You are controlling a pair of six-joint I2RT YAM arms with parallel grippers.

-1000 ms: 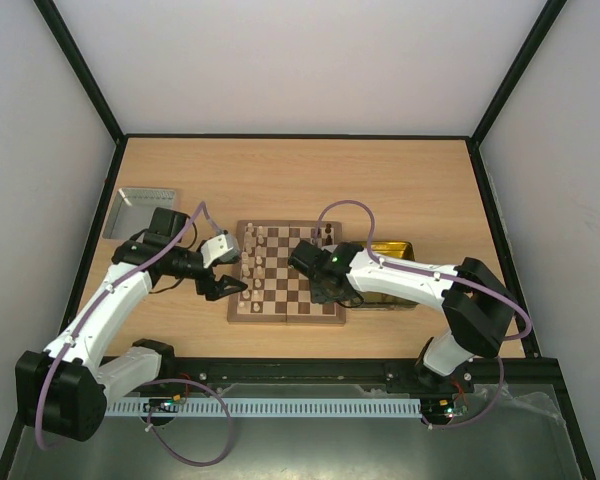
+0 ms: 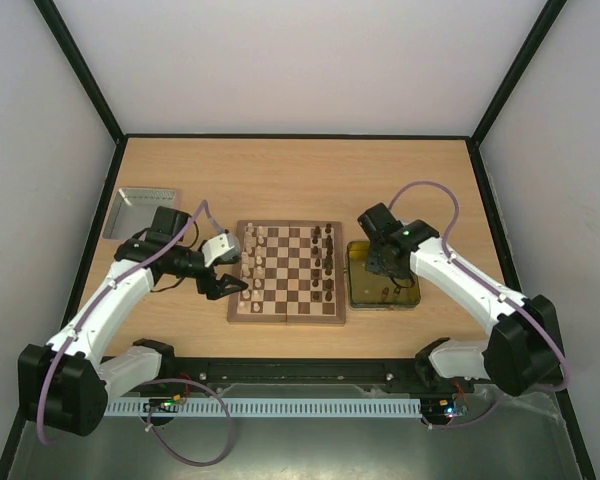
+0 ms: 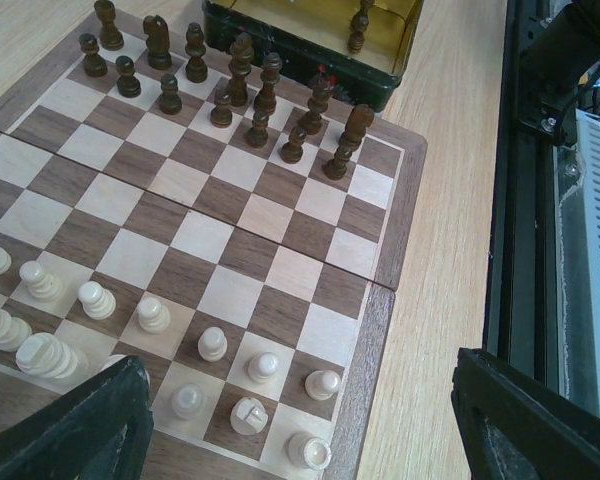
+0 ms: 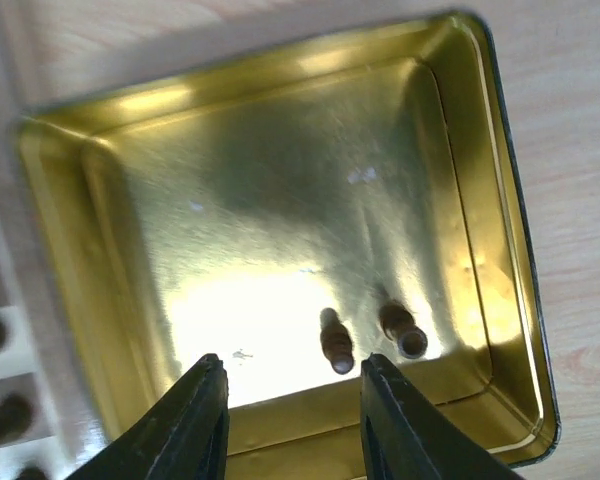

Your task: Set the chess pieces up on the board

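Observation:
The chessboard (image 2: 287, 315) carries white pieces (image 3: 153, 314) along its left side and dark pieces (image 3: 335, 165) along its right. The gold tray (image 4: 230, 230) holds two dark pieces, a shorter one (image 4: 337, 342) and a taller one (image 4: 403, 330). My right gripper stands open over the tray, nothing between its fingers. My left gripper is open at the board's left side, low near the white pieces, also empty.
An empty silver tray (image 2: 138, 214) lies at the back left. The back of the wooden table (image 2: 295, 175) is otherwise clear. Black frame rails and walls bound the table.
My right arm has swung right, from over the dark pieces on the board to over the gold tray. The left arm looks unmoved.

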